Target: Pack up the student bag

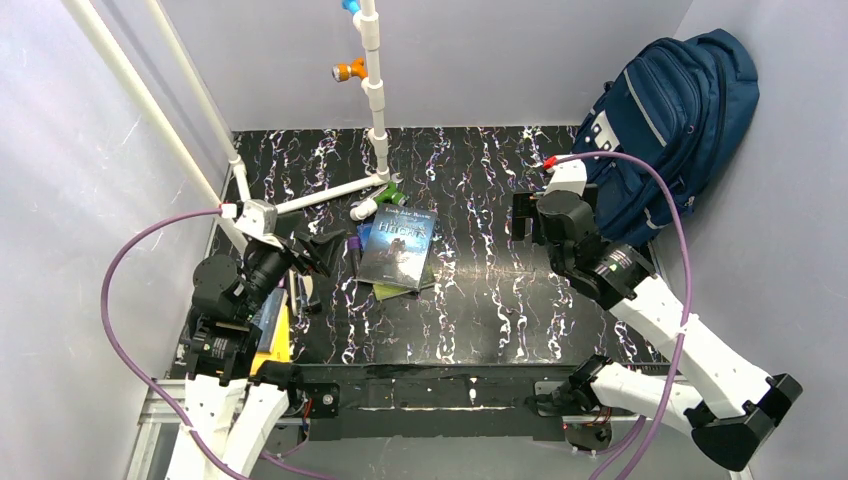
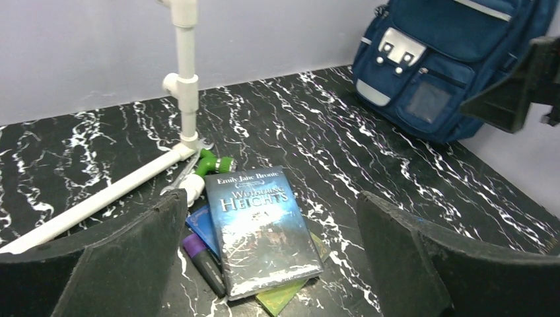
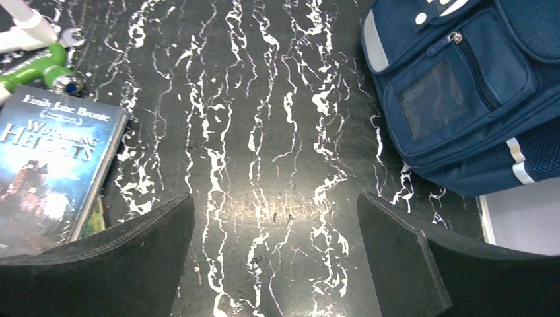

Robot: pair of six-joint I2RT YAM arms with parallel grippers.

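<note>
A navy backpack (image 1: 668, 120) leans against the wall at the back right, its front pocket with a clear window (image 3: 432, 99) facing the table. The dark blue book "Wuthering Heights" (image 1: 397, 247) lies cover up near the middle, over a yellow-green item (image 2: 280, 297) and a blue item (image 2: 203, 228) that it partly hides. Left of the book my left gripper (image 1: 318, 252) hangs open and empty. My right gripper (image 1: 530, 217) stands open beside the backpack, over bare table, with nothing between its fingers.
A purple-capped marker (image 2: 205, 264) lies along the book's left edge. Behind the book are a green-and-white tool (image 2: 208, 168), a wrench (image 3: 72, 37) and a white pipe stand (image 2: 188, 99). Pens and a yellow item (image 1: 277, 340) lie partly hidden beneath the left arm. Clear table separates book and backpack.
</note>
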